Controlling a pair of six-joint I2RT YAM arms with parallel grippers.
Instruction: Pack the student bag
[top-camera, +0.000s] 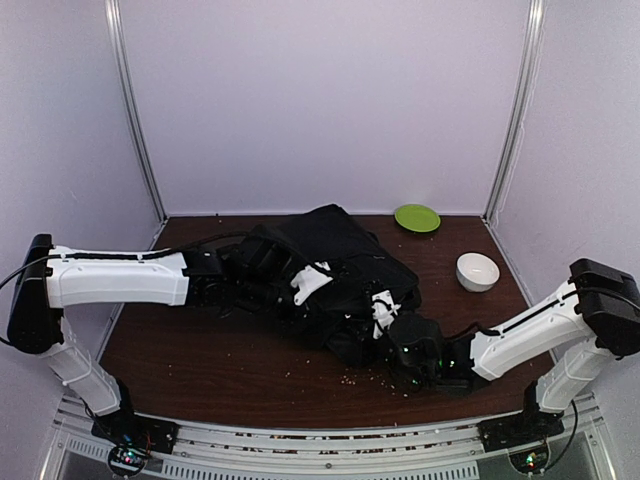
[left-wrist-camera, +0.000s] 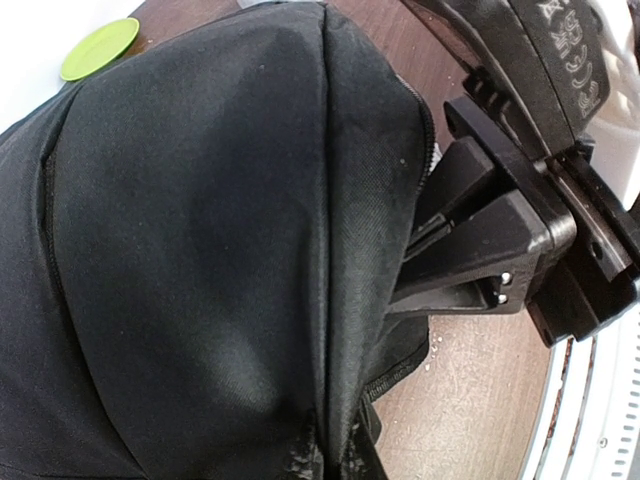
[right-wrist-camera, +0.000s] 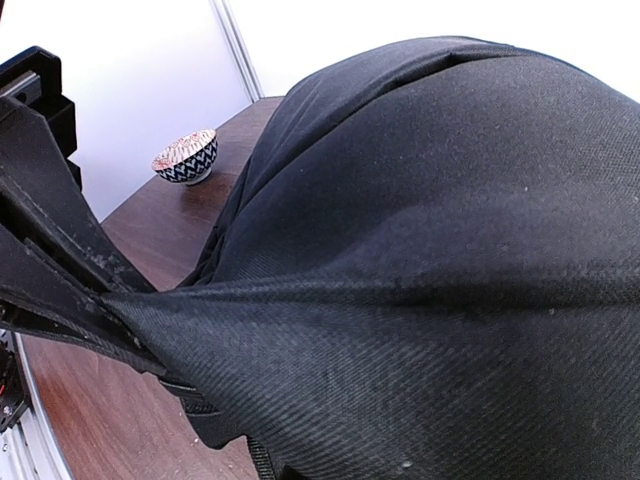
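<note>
The black bag (top-camera: 330, 235) lies in the middle of the table, partly covered by both arms in the top view. At the bottom of the left wrist view, my left gripper is shut on a raised fold of the bag's cloth. The right wrist view shows that fold drawn to a point between the black fingers at left. My right gripper is shut close to the bag's zipped edge, on the near right side. Its fingertips are hidden by the cloth, so anything between them cannot be seen.
A green plate (top-camera: 417, 218) lies at the back right. A white bowl (top-camera: 477, 272) stands near the right wall, and another with a patterned outer wall stands at the left. Small crumbs (top-camera: 348, 379) dot the table in front of the bag. The front left of the table is clear.
</note>
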